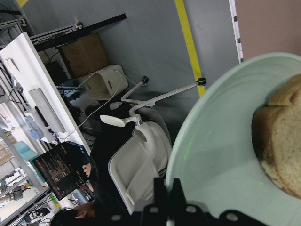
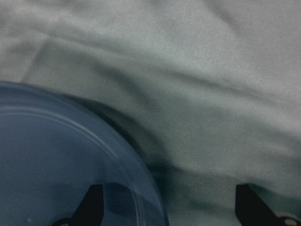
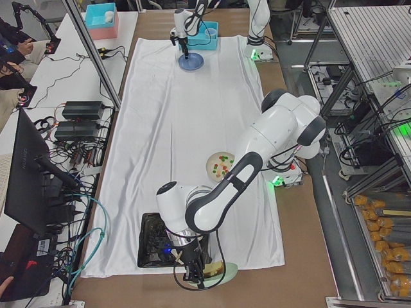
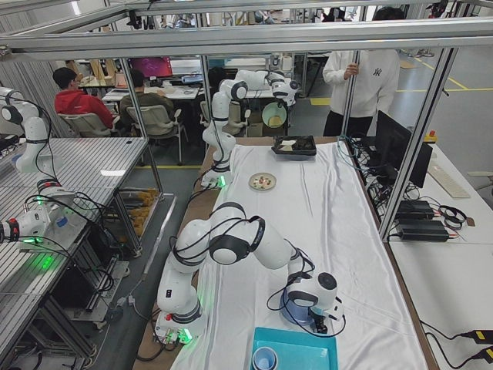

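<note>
My left gripper is shut on the rim of a pale green plate (image 1: 211,155) with bread (image 1: 282,136) on it, held up beyond the black tray (image 3: 149,240) at the cloth's end. My right gripper stands open over the edge of a blue plate (image 2: 56,160), which lies on the white cloth near the turquoise bin (image 4: 293,343). One finger is over the plate, the other over cloth.
A beige plate (image 3: 220,165) with small coloured pieces lies near the left arm's base. The middle of the cloth (image 3: 167,115) is clear. Monitors and cables line one side.
</note>
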